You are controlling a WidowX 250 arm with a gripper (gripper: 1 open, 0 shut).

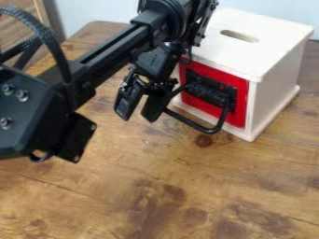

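A black robot arm reaches from the left toward a white wooden box point(271, 93) with a red front panel point(230, 79). A black fixture with a bar handle point(214, 93) is on the red panel. The gripper point(141, 95) points downward just left of the panel, close to the handle. Its dark parts overlap, so I cannot tell whether it is open or shut, or whether it touches the handle.
The box has an oval slot point(240, 35) in its top and stands at the back right of a wooden table point(174, 196). The table's front is clear. A pale wall is behind.
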